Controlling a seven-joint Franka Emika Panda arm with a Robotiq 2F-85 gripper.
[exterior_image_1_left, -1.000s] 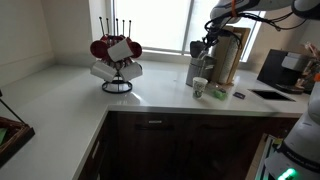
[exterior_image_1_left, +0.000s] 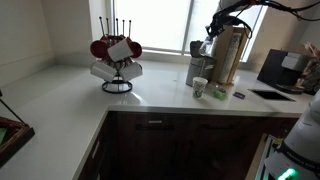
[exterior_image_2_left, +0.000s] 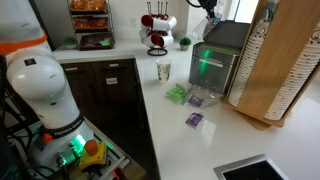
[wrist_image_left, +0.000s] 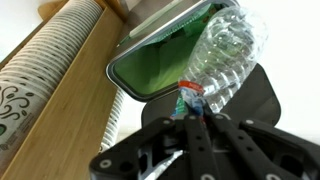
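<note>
A clear, ribbed plastic item, which looks like a bottle (wrist_image_left: 222, 60), sits in my gripper, shut on it near the end closest to me. A bit of red and green shows beside the fingers. Below it in the wrist view is the open mouth of a grey bin (wrist_image_left: 128, 75) with a dark green inside. From the side, the gripper (exterior_image_1_left: 211, 34) hangs above the grey bin (exterior_image_1_left: 203, 70) at the back right of the counter. The second exterior view shows the bin (exterior_image_2_left: 210, 70) with its dark lid raised; the item there is small and hard to make out.
A wooden holder with stacked paper cups (wrist_image_left: 50, 60) stands close beside the bin. On the counter are a paper cup (exterior_image_2_left: 164, 70), a crumpled green item (exterior_image_2_left: 178, 93) and a purple packet (exterior_image_2_left: 194, 119). A rack of red mugs (exterior_image_1_left: 116, 50) stands farther left.
The arm and gripper have risen somewhat above the bin over the last second. The things on the counter look unmoved.
</note>
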